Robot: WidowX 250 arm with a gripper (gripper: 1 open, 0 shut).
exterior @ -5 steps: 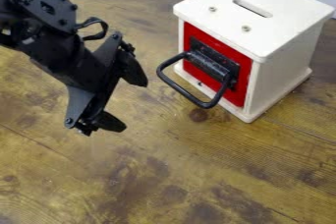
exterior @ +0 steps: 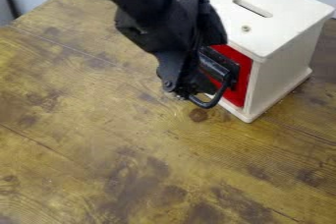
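A white box (exterior: pixel 281 76) with a slot in its top and a red front panel (exterior: pixel 237 88) stands at the right. On that panel is a black piece with a looped handle (exterior: pixel 210 100), partly covered by the black gripper (exterior: pixel 178 71), which reaches down from the top in front of the box. The fingers largely hide one another and overlap the handle, so their opening and any contact with the handle cannot be made out.
The wooden table (exterior: pixel 92 149) is clear across the left and front. A pale edge shows at the top left, behind the table.
The arm has moved from the left to the right, up against the box's front, and now covers much of the black piece and red panel. The box has not visibly moved.
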